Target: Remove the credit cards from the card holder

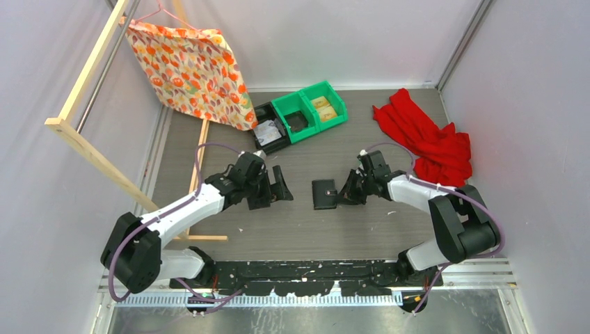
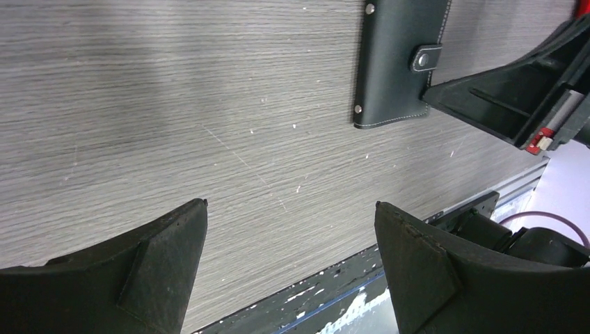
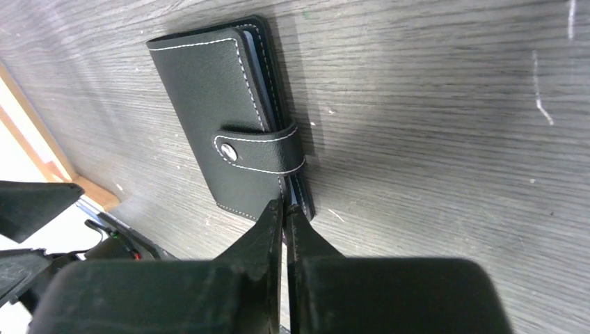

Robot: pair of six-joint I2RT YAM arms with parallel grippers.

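Observation:
A closed black leather card holder [image 1: 323, 198] with a snapped strap [image 3: 261, 149] lies flat on the table, a pale edge showing along its side. My right gripper [image 1: 342, 196] is shut, its tips low against the holder's strap-side edge, below the strap in the right wrist view [image 3: 284, 207]; nothing clearly shows between them. My left gripper [image 1: 281, 183] stands open to the left of the holder, apart from it, its fingers [image 2: 129, 285] spread over bare table. No separate cards are in view.
Green and black bins [image 1: 292, 104] stand at the back, a red cloth [image 1: 431, 149] lies right, and a wooden frame [image 1: 90, 153] with patterned fabric [image 1: 188, 69] stands left. The table in front of the holder is clear.

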